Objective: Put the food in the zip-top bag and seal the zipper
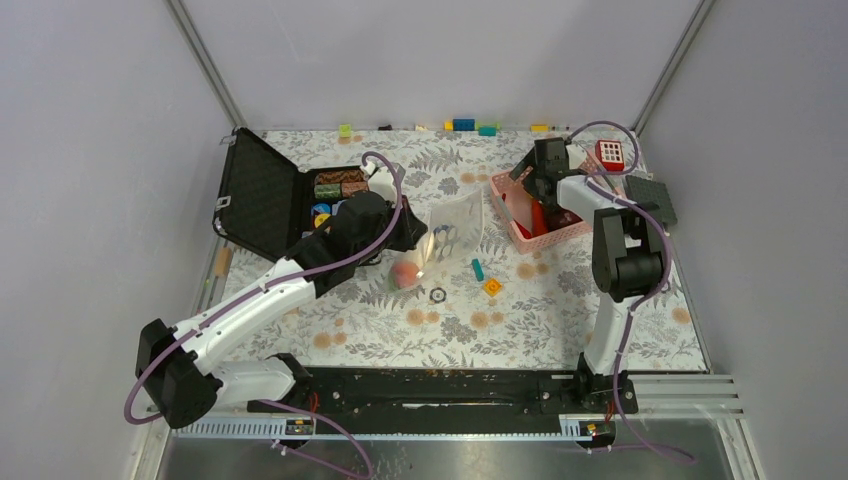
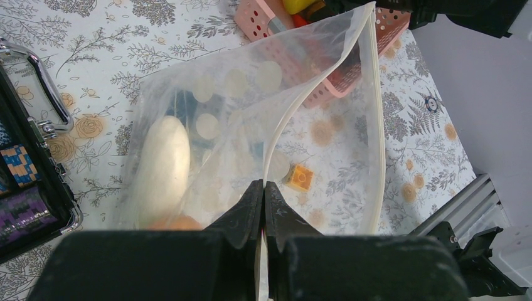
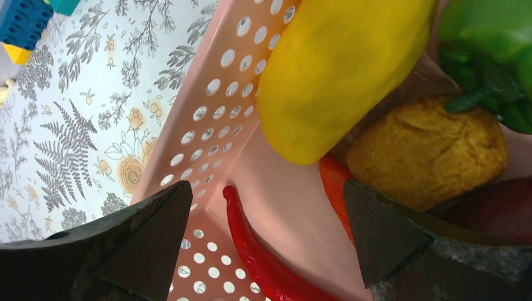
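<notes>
My left gripper is shut on the edge of the translucent zip top bag (image 1: pixel 455 225), holding it up open; a pale oblong food (image 2: pixel 163 169) and a peach-coloured one (image 1: pixel 405 272) lie inside. My right gripper is open over the pink basket (image 1: pixel 550 238), with nothing held. In the right wrist view the basket holds a yellow food (image 3: pixel 339 69), a green pepper (image 3: pixel 489 50), a brown potato-like food (image 3: pixel 426 150), a red chilli (image 3: pixel 263 263), an orange-red food (image 3: pixel 334 182) and a dark red one, partly hidden.
An open black case (image 1: pixel 250 190) with small items stands left. A teal block (image 1: pixel 478 269), an orange block (image 1: pixel 492 287) and a dark ring (image 1: pixel 437 295) lie mid-table. Blocks line the back edge; a red-white object (image 1: pixel 609 154) is behind the basket. The front table is mostly clear.
</notes>
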